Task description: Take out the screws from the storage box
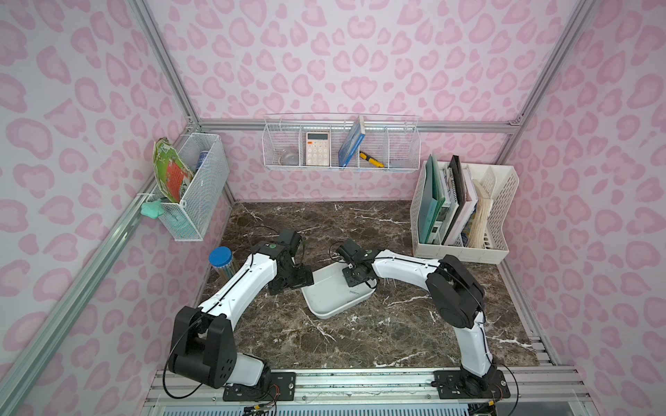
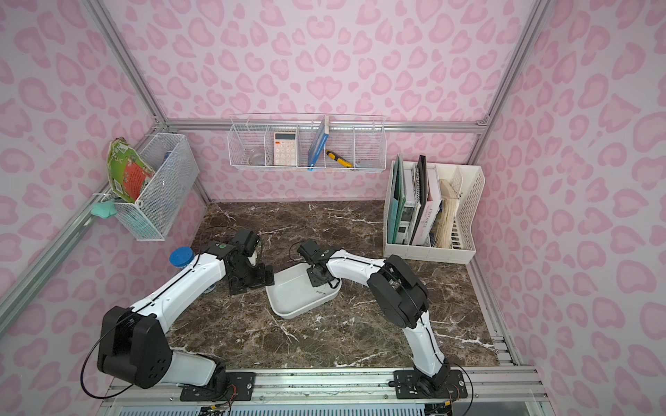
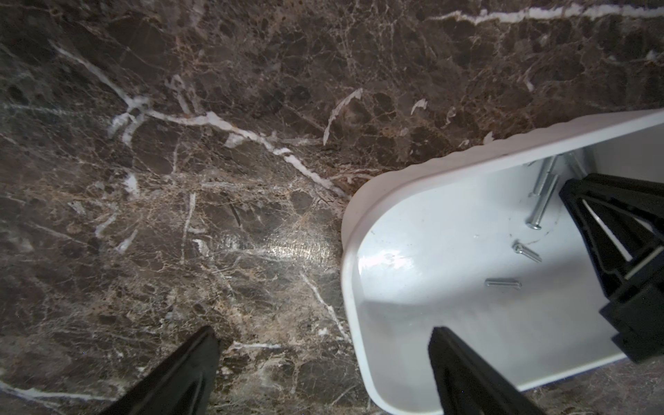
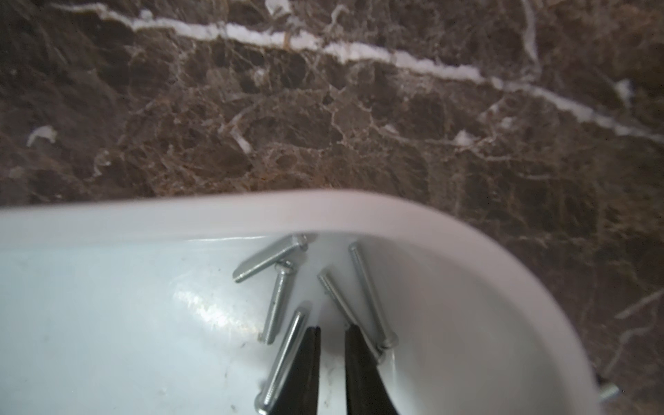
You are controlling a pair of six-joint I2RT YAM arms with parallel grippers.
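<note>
A white storage box point(image 1: 326, 301) sits on the marble table, several silver screws lying in it. In the right wrist view, screws point(image 4: 276, 304) cluster by a rounded corner. My right gripper is down inside the box among them, its narrow tips close together, with no screw clearly between them. In the left wrist view, two small screws point(image 3: 503, 283) lie apart from the others. My left gripper hangs over the box's near-left edge, fingers wide apart and empty.
A white organiser point(image 1: 496, 246) with books stands at back right. A blue-lidded container point(image 1: 221, 256) is at the left. Wire baskets point(image 1: 395, 149) hang on the walls. The table around the box is mostly clear.
</note>
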